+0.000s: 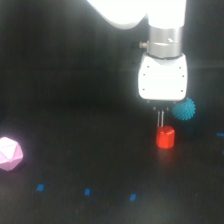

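The white robot gripper (160, 118) hangs at the upper right with its two thin fingers pointing down at a small red block (165, 138), their tips at or just above its top. The fingers look close together; whether they grip the block cannot be told. A teal spiky ball (185, 110) lies just behind, to the right. A pink faceted object (8, 152) sits at the left edge.
The dark tabletop (80, 140) is mostly clear in the middle and left. Small blue marks (87, 191) dot the front of the surface.
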